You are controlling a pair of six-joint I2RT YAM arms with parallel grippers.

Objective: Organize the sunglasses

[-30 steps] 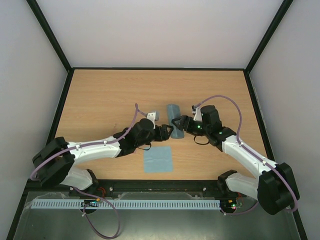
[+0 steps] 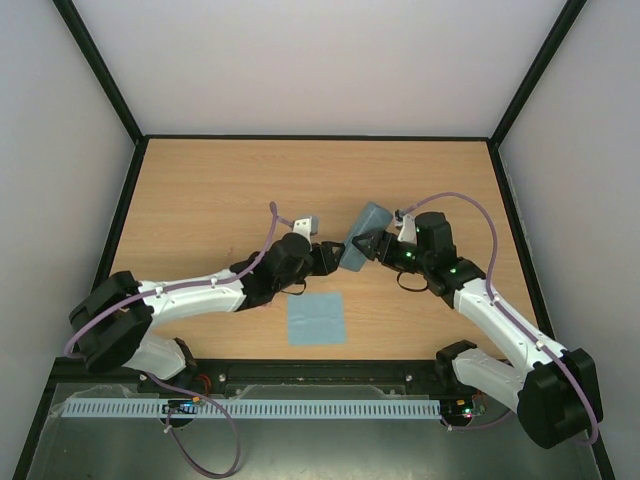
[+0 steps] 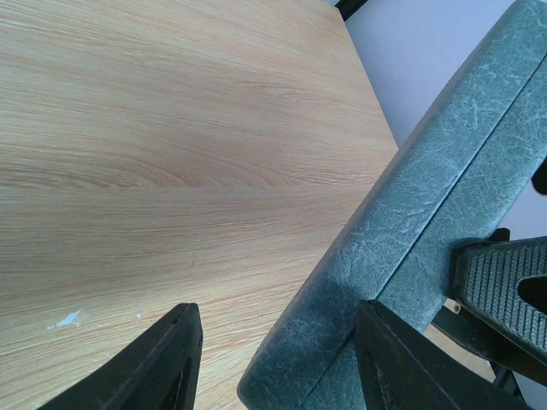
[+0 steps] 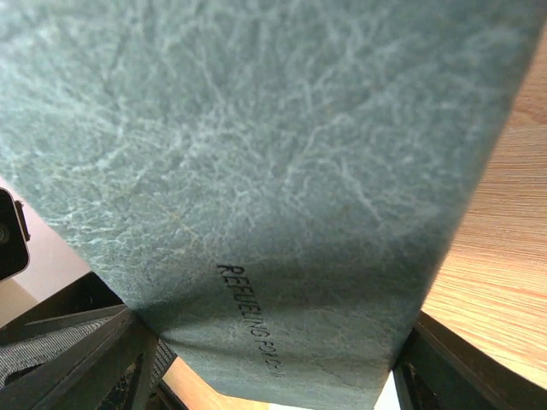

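Note:
A blue-grey sunglasses case (image 2: pixel 366 226) stands tilted between the two arms above the table middle. My right gripper has its fingers on both sides of the case, which fills the gap and shows printed letters on its end. In the left wrist view the long case (image 3: pixel 410 222) with its seam runs diagonally, apparently shut. My left gripper is open; one finger (image 3: pixel 376 342) overlaps the case, though contact is unclear, and only table shows beside the other. No sunglasses are visible.
A square light-blue cloth (image 2: pixel 316 319) lies flat on the wooden table (image 2: pixel 220 180), near its front edge. The back and both sides of the table are clear.
The case has tilted, its far end swinging to the right. My right gripper has shifted slightly right with it; my left gripper has moved slightly toward the back.

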